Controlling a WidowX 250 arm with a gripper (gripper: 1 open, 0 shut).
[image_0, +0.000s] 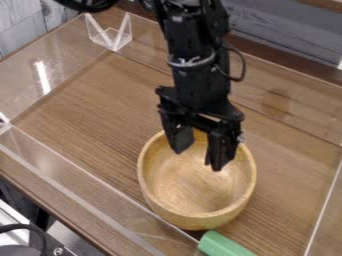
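Observation:
My black arm comes down from the top centre to the gripper (201, 140), whose fingers stand open over the upper rim of a tan oval bowl (194, 200). Between the fingers the bowl's inside shows; I see nothing held.
A green object (234, 246) lies at the bottom right, just in front of the bowl. A clear plastic item (110, 30) is at the upper left. A dark cable curves at the bottom left. The wooden surface (80, 110) is clear to the left and right.

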